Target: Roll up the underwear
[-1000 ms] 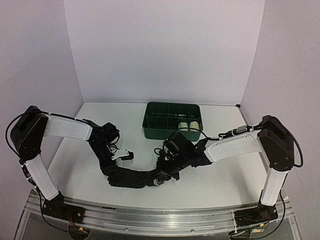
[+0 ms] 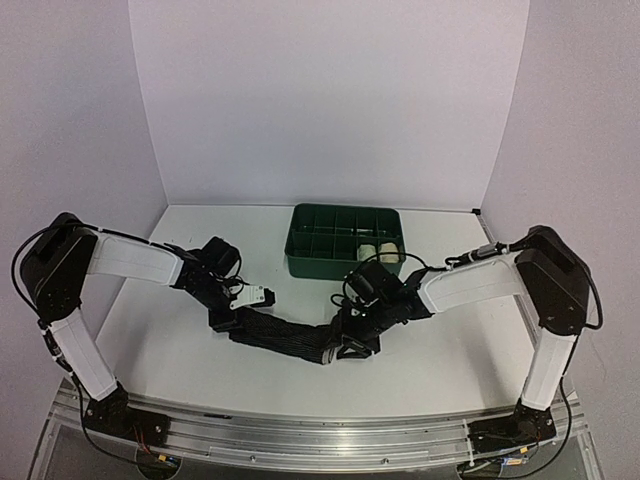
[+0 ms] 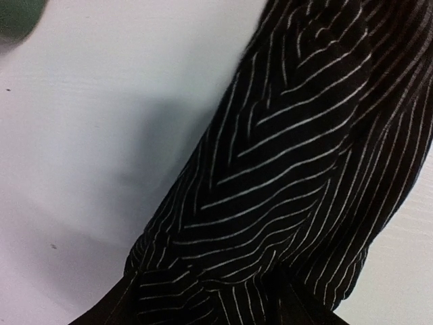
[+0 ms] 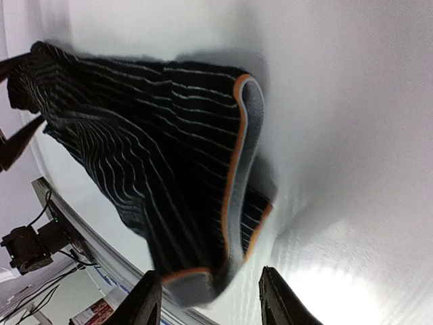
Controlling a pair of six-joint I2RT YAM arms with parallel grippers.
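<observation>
The black underwear with thin white stripes [image 2: 280,335] lies stretched sideways on the white table, folded into a long strip with bunched ends; the right wrist view shows its grey and orange band [image 4: 237,169] at the near end. My left gripper is at the left end, cloth filling the space between its fingers, though whether it is shut is unclear. My right gripper [image 2: 355,345] is at the right end; in the right wrist view its fingers [image 4: 270,298] stand apart at the band end, open.
A green divided box [image 2: 310,260] stands at the back centre, with cream rolled items in its right compartments. The table is clear to either side and in front. A metal rail [image 2: 330,430] runs along the front edge.
Both grippers and the cloth have shifted to the right over the last second. The cloth's left end now lies higher in the top view, so the strip slants.
</observation>
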